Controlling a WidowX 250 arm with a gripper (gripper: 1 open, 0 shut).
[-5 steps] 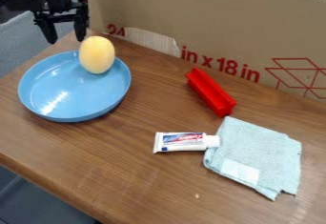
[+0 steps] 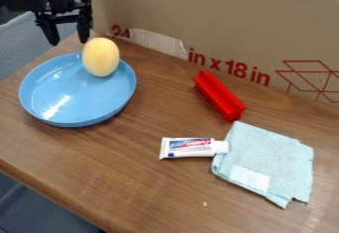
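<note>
My black gripper (image 2: 65,31) hangs at the top left, above and behind a blue plate (image 2: 66,98), its fingers apart with nothing seen between them. A pale yellow egg-shaped object (image 2: 101,58) sits at the back right part of the plate, a little right of and below the gripper.
A red block (image 2: 217,95) lies toward the back right. A white toothpaste tube (image 2: 187,148) and a folded light blue cloth (image 2: 267,163) lie at the front right. A cardboard panel (image 2: 225,24) borders the back of the wooden table (image 2: 126,187). The front left of the table is clear.
</note>
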